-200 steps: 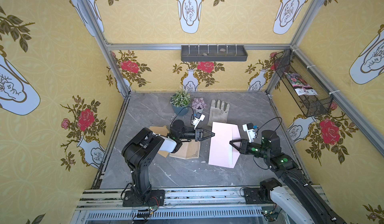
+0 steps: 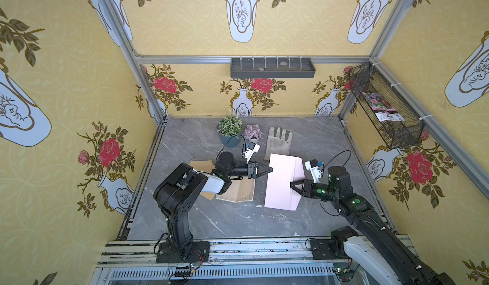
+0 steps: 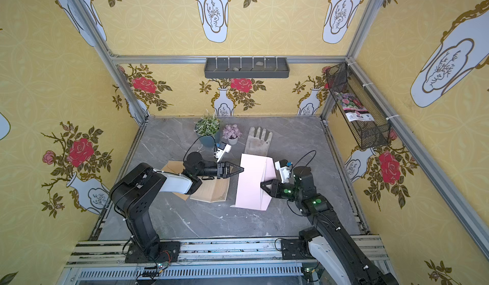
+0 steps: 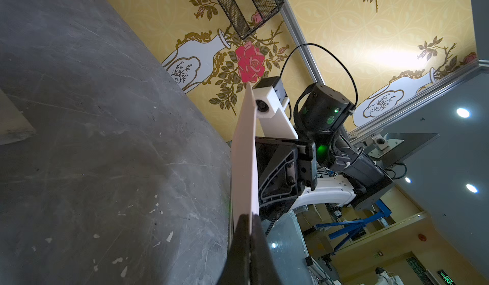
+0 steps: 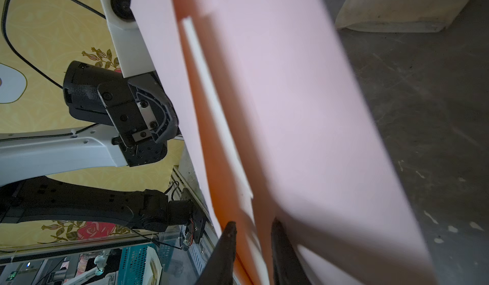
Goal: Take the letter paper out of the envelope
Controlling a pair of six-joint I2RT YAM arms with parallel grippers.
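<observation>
The pink envelope (image 2: 278, 183) stands raised off the table between the arms. My left gripper is shut on its thin edge. In the right wrist view the envelope (image 5: 305, 106) gapes along its flap, showing an orange inside. The white edge of the letter paper (image 5: 216, 109) sticks up slightly in that opening; the rest of the sheet is hidden inside. My right gripper is open at the mouth of the envelope, its fingers (image 5: 226, 246) on either side of the paper's edge. Whether they touch it, I cannot tell.
A light wooden tray or box (image 2: 236, 190) lies under the left arm. Behind the envelope are a work glove (image 2: 278, 141) and two potted plants, one green (image 2: 230, 127) and one purple (image 2: 253, 132). Bare table lies in front.
My right gripper has shifted a little to the left, further over the envelope's flap side. The envelope has tilted slightly, its lower edge rising. The left arm has stayed nearly still.
</observation>
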